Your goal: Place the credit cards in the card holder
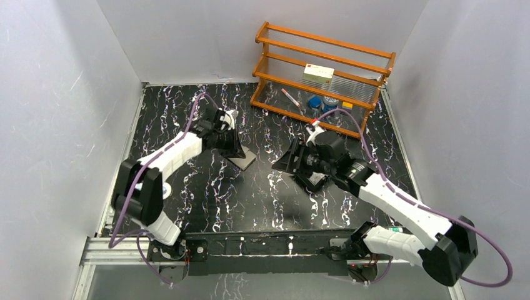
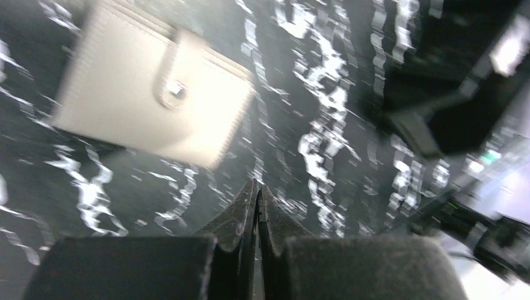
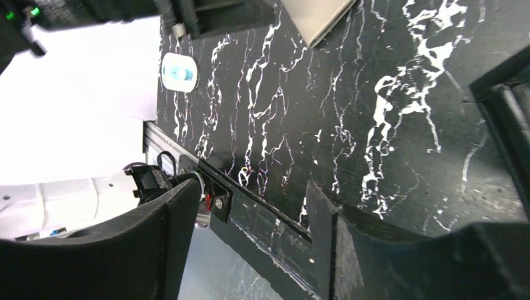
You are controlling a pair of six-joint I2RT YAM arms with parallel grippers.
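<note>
The taupe card holder (image 2: 131,81) lies closed on the black marbled table, its snap strap (image 2: 178,75) fastened. In the left wrist view it sits up and left of my left gripper, whose fingertips meet with nothing between them. From above, the holder (image 1: 244,160) shows just beside that gripper, partly covered. My right gripper is open and empty, over the table near a black tray (image 1: 312,182) that its arm partly hides. Only the tray's edge (image 3: 509,119) enters the right wrist view; no cards can be made out now.
A wooden rack (image 1: 325,74) with a box and small items stands at the back right. A white-and-blue piece (image 3: 179,72) lies at the left. Bare table (image 1: 250,206) stretches along the front middle. The two grippers are fairly close together.
</note>
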